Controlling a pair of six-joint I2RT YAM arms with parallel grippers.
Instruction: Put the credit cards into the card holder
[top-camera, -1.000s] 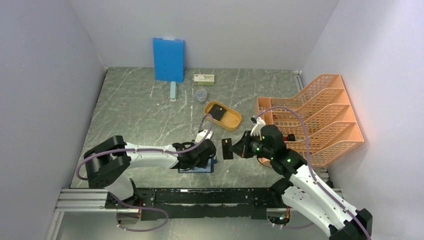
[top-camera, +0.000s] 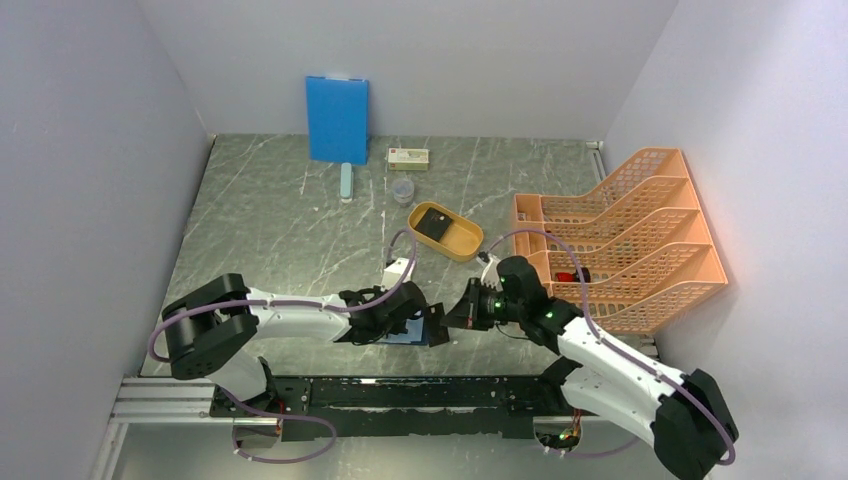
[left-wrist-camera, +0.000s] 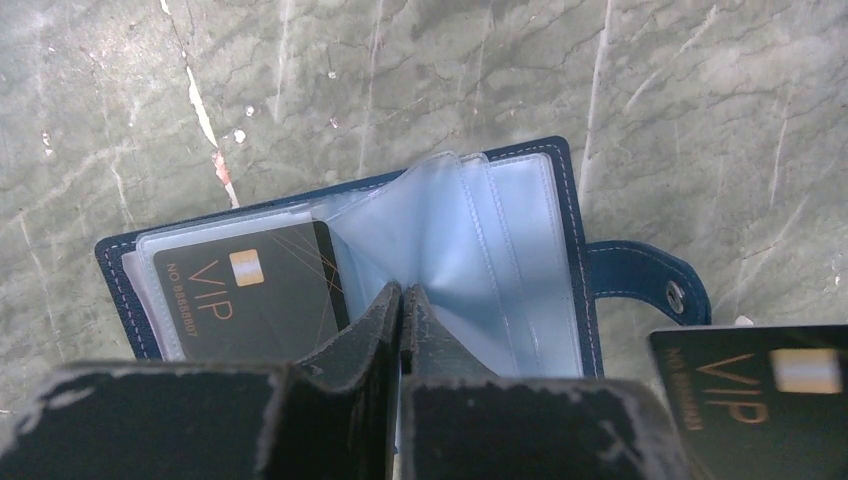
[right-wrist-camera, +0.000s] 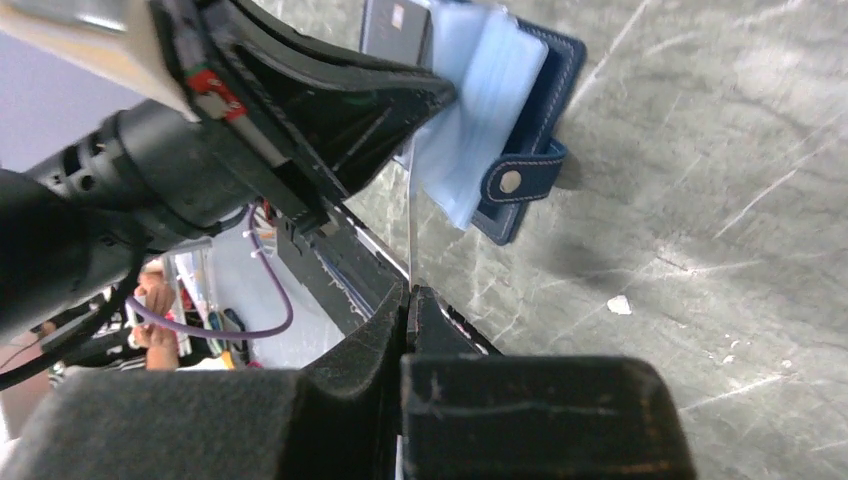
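Observation:
The dark blue card holder (left-wrist-camera: 572, 240) lies open on the table, its clear sleeves (left-wrist-camera: 500, 260) showing. One black VIP card (left-wrist-camera: 250, 290) sits in a sleeve at its left. My left gripper is shut on the edge of a sleeve, which is pulled into a fold at the fingertips. A second black VIP card (top-camera: 437, 327) is held in my right gripper (top-camera: 452, 322), beside the holder's right side. From the right wrist, that card shows edge-on as a thin pale line (right-wrist-camera: 411, 225) rising from the shut fingertips.
A yellow tray (top-camera: 467, 240) with black cards (top-camera: 433, 223) in it stands behind the grippers. An orange rack (top-camera: 640, 235) is at the right. A small clear cup (top-camera: 402, 191), a box (top-camera: 408, 159) and a blue panel (top-camera: 337, 118) stand farther back.
My right gripper has come left and towards the front edge with its card, which is now close to the holder. The left gripper has shifted slightly left, uncovering more of the holder's right side.

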